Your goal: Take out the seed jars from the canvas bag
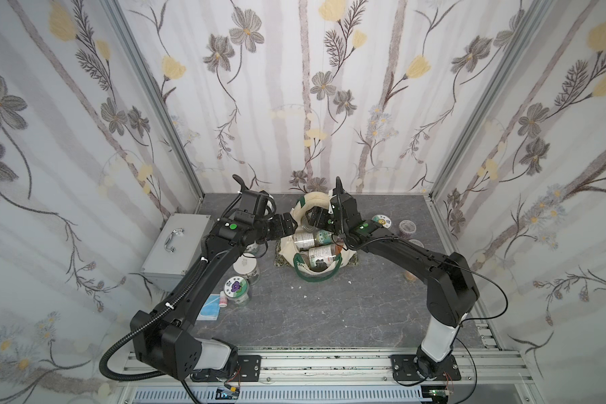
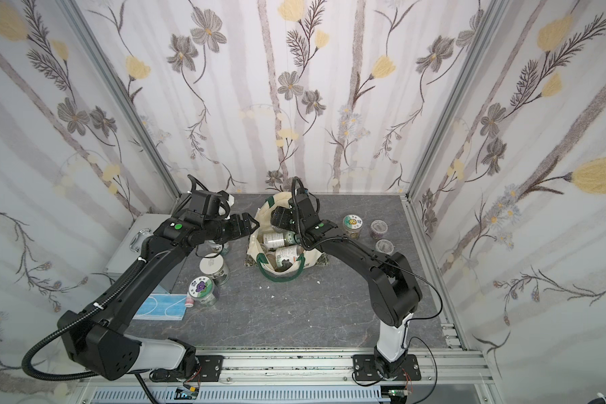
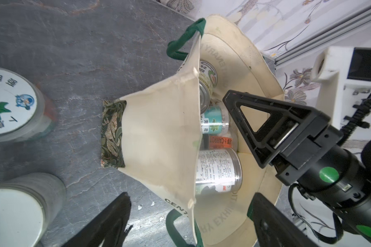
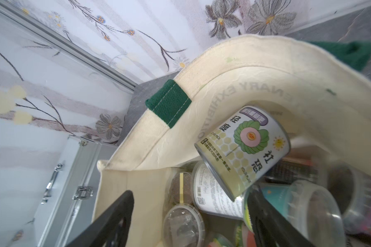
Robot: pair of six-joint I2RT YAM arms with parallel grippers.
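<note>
The cream canvas bag [image 2: 262, 262] with green handles stands mid-table, holding several jars and cans lying on their sides, among them a white-labelled can [image 3: 214, 168], a turquoise-labelled jar [image 3: 213, 120] and a yellow can with a green flower [image 4: 243, 148]. My left gripper [image 1: 286, 225] is open above the bag's left side, nothing between its fingers. My right gripper [image 1: 320, 219] hangs over the back of the bag, its fingers apart at either side below the yellow can in the right wrist view; nothing is seen held.
Several jars [image 2: 202, 288] stand left of the bag, beside a blue mask [image 2: 158, 306] and a metal box [image 1: 168, 249]. More small jars [image 2: 352, 223] stand to the right. The front middle of the table is mostly clear.
</note>
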